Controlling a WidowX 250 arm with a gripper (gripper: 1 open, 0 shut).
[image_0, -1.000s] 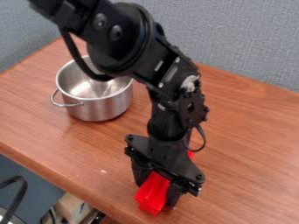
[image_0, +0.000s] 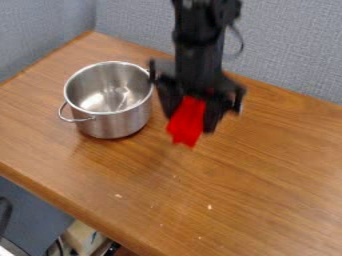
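A red object (image_0: 189, 120), blurred, is raised in the middle of the view, held by my dark gripper (image_0: 190, 104), which is shut on it. The gripper and arm are blurred, so the fingertips are hard to make out. A steel pot (image_0: 110, 97) with wire handles stands just to the left of them on the wooden table.
The wooden table (image_0: 214, 200) is clear in front and to the right. A grey padded wall (image_0: 294, 45) runs along the back. The table's left edge borders a dark area at the lower left.
My gripper has lifted the red object from near the table's front and moved it back and up, beside the pot. The pot has stayed in place.
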